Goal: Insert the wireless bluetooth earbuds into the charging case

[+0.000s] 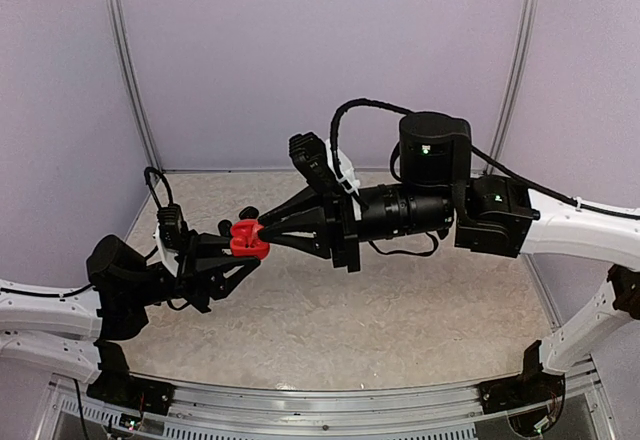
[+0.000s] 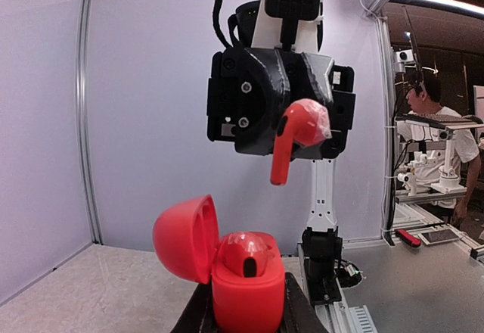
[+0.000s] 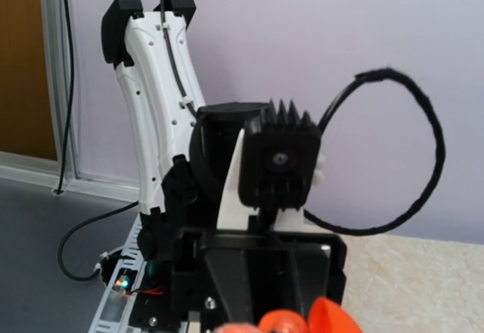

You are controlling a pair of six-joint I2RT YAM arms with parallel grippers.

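Observation:
The red charging case is in the grip of my left gripper, its lid standing open at the left in the left wrist view. A red earbud sits inside the case body, a dark oval showing on it. My right gripper is shut on a red earbud, its stem hanging down. From the left wrist, that earbud appears above and right of the case. The top view has the right fingertips at the case's right side, hiding the earbud. Along the right wrist view's bottom edge, the case lid shows partly.
The pale tabletop beneath both arms has a couple of small dark objects on it, and the case is held above it. A metal rail runs along the front. A black cable loops beside the left arm.

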